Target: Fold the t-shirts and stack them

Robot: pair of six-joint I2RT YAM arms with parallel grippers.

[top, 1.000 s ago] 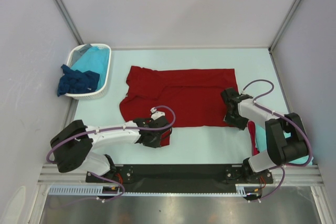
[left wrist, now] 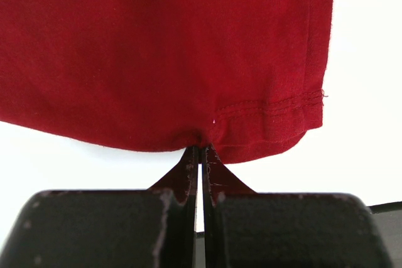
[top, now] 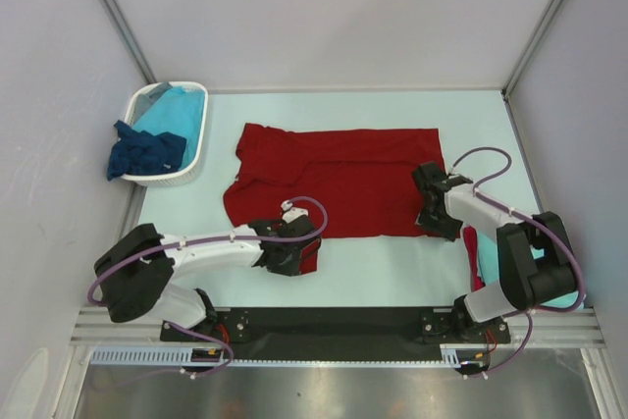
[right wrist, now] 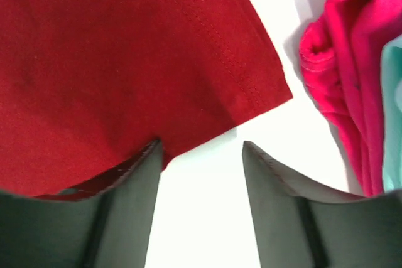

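Note:
A red t-shirt [top: 358,188] lies spread over the middle of the table, one sleeve toward the front left. In the left wrist view, my left gripper is shut on the lower edge of the shirt [left wrist: 188,61], beside the sleeve's stitched hem; the cloth puckers at the fingertips. At the shirt's right end, my right gripper stands part open. Its left finger touches or overlaps the edge of the red cloth [right wrist: 157,67], while the right finger is over bare table. The shirt's corner lies just ahead of the gap.
Folded crimson and light-blue cloths [right wrist: 342,73] lie close to the right of my right gripper. A white basket [top: 201,134] with blue garments stands at the back left. Bare table shows behind the shirt and between the arms.
My left arm and the shirt look unmoved.

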